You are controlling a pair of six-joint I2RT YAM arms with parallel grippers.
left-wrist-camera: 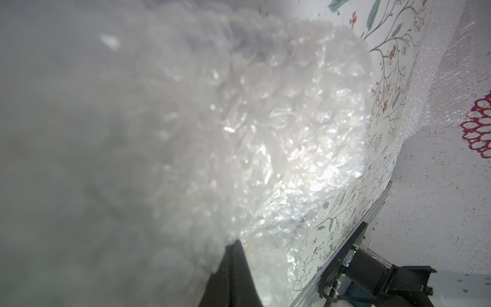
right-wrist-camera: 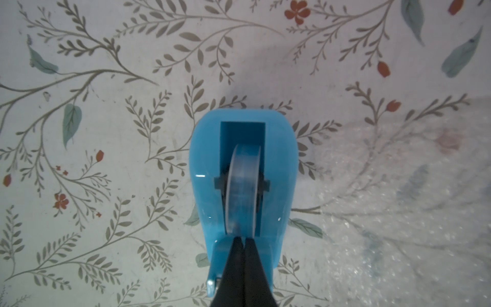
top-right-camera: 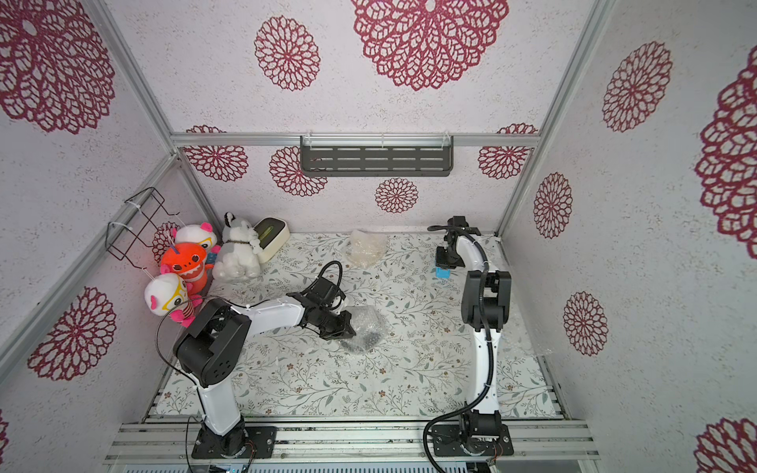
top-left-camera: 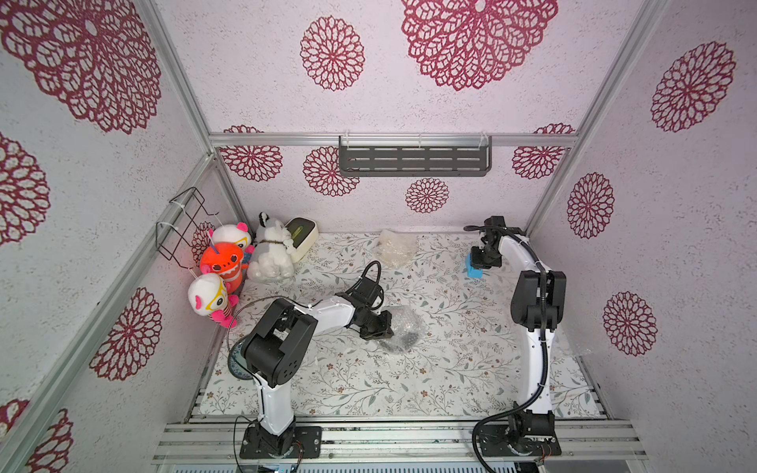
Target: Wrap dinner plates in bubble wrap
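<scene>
A bundle of bubble wrap (top-left-camera: 404, 329) rests mid-table. It fills most of the left wrist view, where the wrap (left-wrist-camera: 266, 128) looks bunched and shiny; whether a plate is inside cannot be made out. My left gripper is shut with its tips against or just over the wrap, and nothing clearly shows between them. At the back right, a blue tape dispenser (right-wrist-camera: 283, 168) with a clear tape roll (right-wrist-camera: 243, 192) lies on the table. Over its near end stands my right gripper, shut, tips by the roll; no tape shows between them. A patterned plate (top-left-camera: 237, 358) lies partly behind the left arm.
More bubble wrap (top-left-camera: 396, 248) lies at the back middle. Clear bubble wrap (right-wrist-camera: 399, 220) also spreads right of the dispenser. Plush toys (top-left-camera: 224, 264) and a green-topped case (top-left-camera: 302, 236) fill the back left. The right-centre tabletop is open.
</scene>
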